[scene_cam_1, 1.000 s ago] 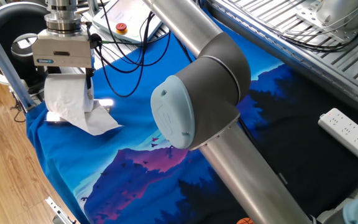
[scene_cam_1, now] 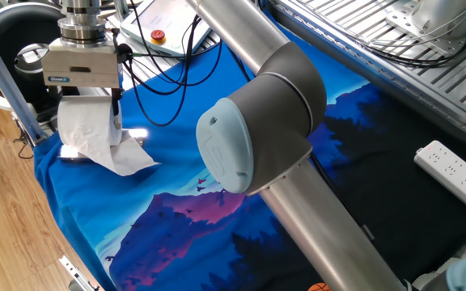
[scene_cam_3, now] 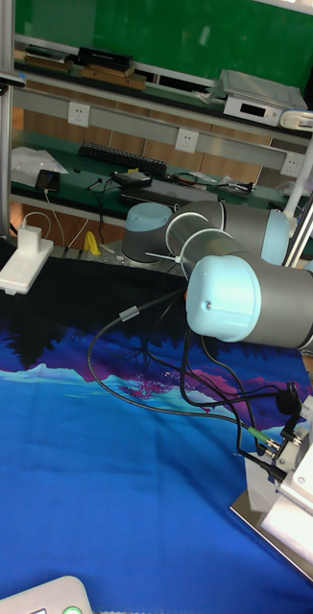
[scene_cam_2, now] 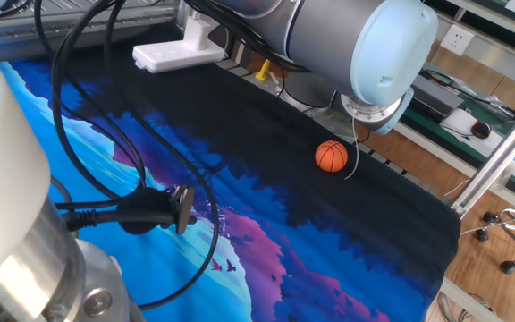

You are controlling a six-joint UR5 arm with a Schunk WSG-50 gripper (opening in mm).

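A white paper roll (scene_cam_1: 86, 123) with a loose, torn-looking sheet end (scene_cam_1: 128, 158) is at the left of the cloth in exterior view 1. Directly over it is my gripper (scene_cam_1: 87, 101), pointing down. One dark finger (scene_cam_1: 116, 102) shows along the roll's right end; the other side is mostly hidden. Whether the fingers press on the roll or merely stand around it cannot be told. Beneath the roll lies a flat, shiny plate (scene_cam_1: 69, 152). Exterior view 3 shows part of the white roll (scene_cam_3: 299, 527) at the lower right, beside the plate's edge (scene_cam_3: 276, 548).
An orange basketball-patterned ball (scene_cam_2: 331, 156) lies on the dark part of the cloth near the arm's base. A white power strip (scene_cam_1: 457, 170) sits at the cloth's far side. Black cables (scene_cam_1: 186, 73) hang beside the gripper. The blue middle of the cloth (scene_cam_3: 116, 471) is clear.
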